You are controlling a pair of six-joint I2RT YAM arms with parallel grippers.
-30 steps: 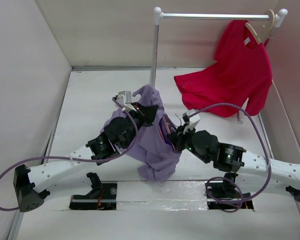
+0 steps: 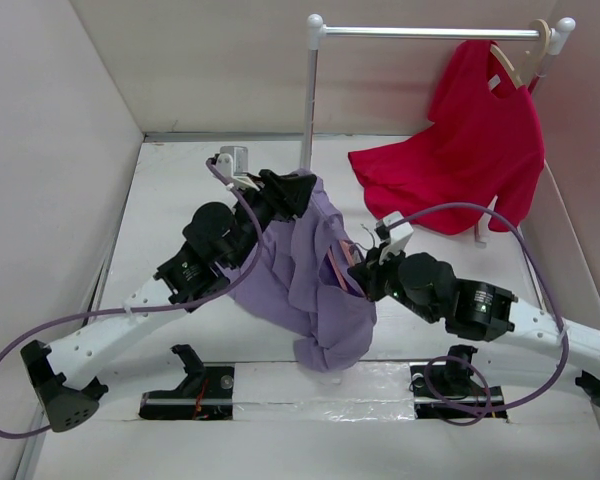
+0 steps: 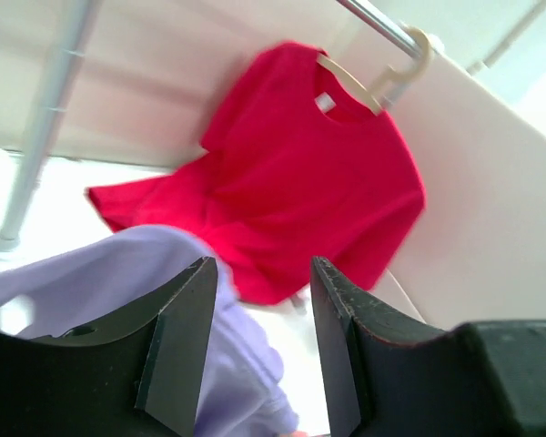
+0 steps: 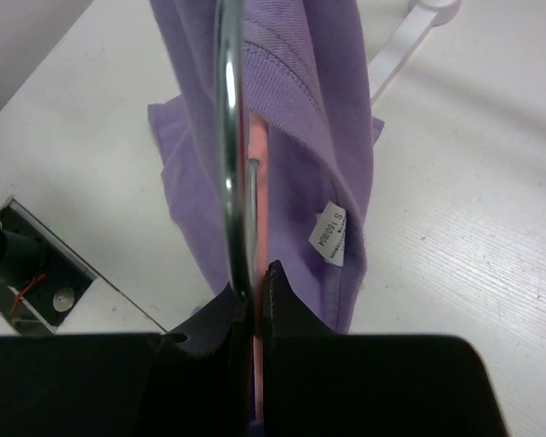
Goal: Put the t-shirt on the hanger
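A lavender T-shirt (image 2: 320, 320) hangs bunched between my grippers, a pink hanger (image 4: 259, 228) with a metal hook inside it. My right gripper is shut on that hanger, the shirt's folds and label around it. My left gripper (image 2: 296, 190) is raised at the shirt's upper left. In the left wrist view its fingertips (image 3: 332, 282) are parted, with lavender cloth behind them; whether any cloth is between them is unclear.
A red T-shirt (image 2: 460, 150) hangs on a wooden hanger from the metal rail (image 2: 430, 33) at the back right. The rack's left post (image 2: 311, 100) stands behind the lavender shirt. The left floor is fairly clear.
My left gripper has moved upward, away from the shirt's top edge it was at. My right gripper has shifted slightly right, with the hanger and shirt.
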